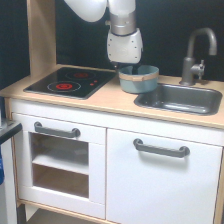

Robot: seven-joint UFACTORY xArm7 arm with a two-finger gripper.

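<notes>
A small blue-grey pot with a tan rim is on the wooden counter, between the black stovetop and the sink. My white gripper points down at the pot's left rim, its dark fingers very close to or touching it. The fingertips are small and dark against the dark wall, so whether they close on the rim cannot be made out. Whether the pot rests fully on the counter is also unclear.
The black stovetop with red-ringed burners lies left of the pot, its surface empty. To the right is a grey sink with a tall faucet. White cabinet doors with grey handles face front. One cabinet compartment is open-fronted.
</notes>
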